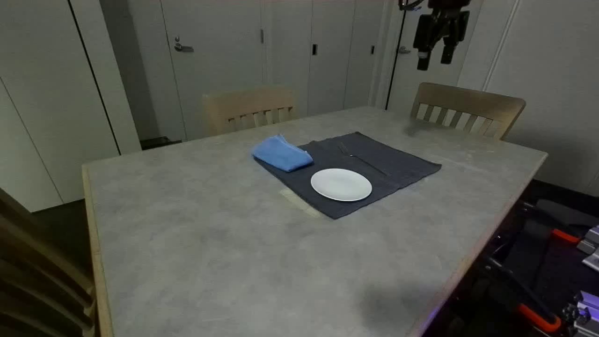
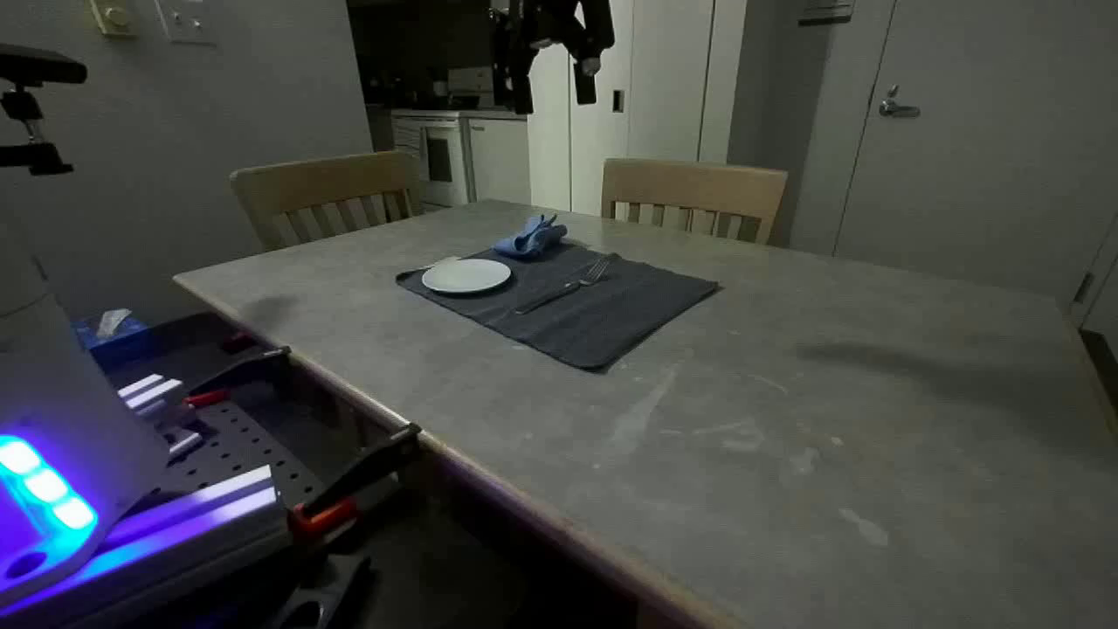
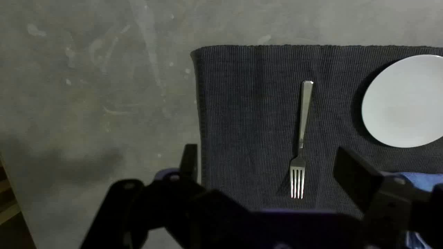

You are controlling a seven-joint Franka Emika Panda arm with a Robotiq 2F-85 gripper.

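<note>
A dark grey placemat [image 1: 387, 154] lies on the table, bearing a white plate [image 1: 341, 185], a silver fork [image 3: 303, 120] and a folded blue cloth [image 1: 282, 152]. In the wrist view the fork lies on the mat with its tines towards the gripper and the plate [image 3: 409, 101] to its right. The cloth [image 2: 532, 237] sits near the mat's far edge in exterior view 2. High above the table hangs my black gripper [image 1: 435, 62], its fingers spread wide with nothing between them. One finger partly covers the cloth in the wrist view.
Wooden chairs [image 2: 693, 189] stand along the table's sides. Most of the grey tabletop [image 1: 224, 252] is bare. Beside one table edge, clamps with red-orange parts [image 1: 539, 317] and metal rails hold the robot's stand.
</note>
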